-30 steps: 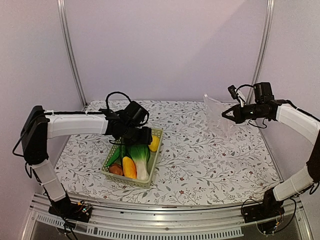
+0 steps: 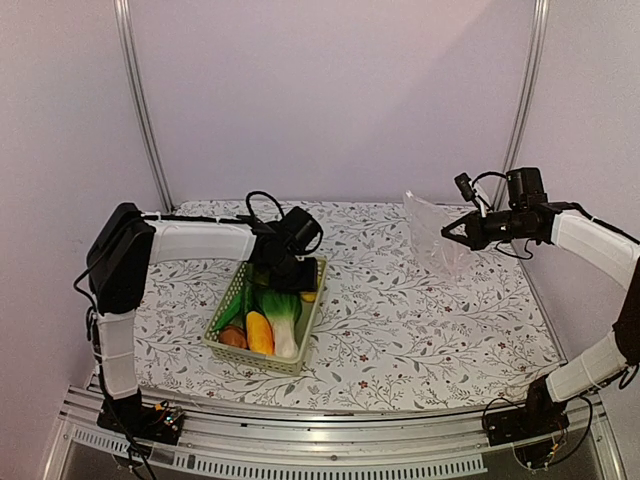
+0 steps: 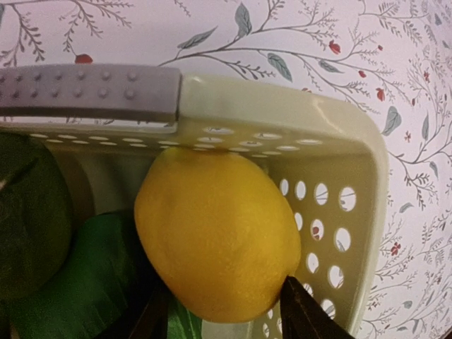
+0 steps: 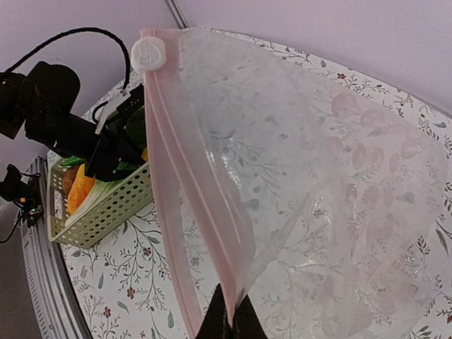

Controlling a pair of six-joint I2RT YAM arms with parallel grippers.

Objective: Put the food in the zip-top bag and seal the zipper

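Observation:
In the left wrist view a yellow lemon-like food (image 3: 215, 226) rests in a corner of the green basket (image 3: 339, 120). My left gripper is part open, one finger on either side of its near end; whether both touch it I cannot tell. From the top, the left gripper (image 2: 306, 283) hides most of this yellow food. My right gripper is shut on the pink-edged rim of the clear zip top bag (image 4: 282, 141). The bag (image 2: 432, 235) is held up over the table, its round white slider (image 4: 148, 53) at the rim's far end.
Also in the basket lie a leafy green vegetable (image 2: 283, 325) with a white stalk, an orange-yellow food (image 2: 258, 333), a brown one (image 2: 232, 336) and long green ones (image 2: 230, 312). Open table (image 2: 380, 330) lies between basket and bag.
My left gripper has moved right and come down over the yellow food at the basket's far right corner, covering most of it from above. The right arm and bag look almost unchanged.

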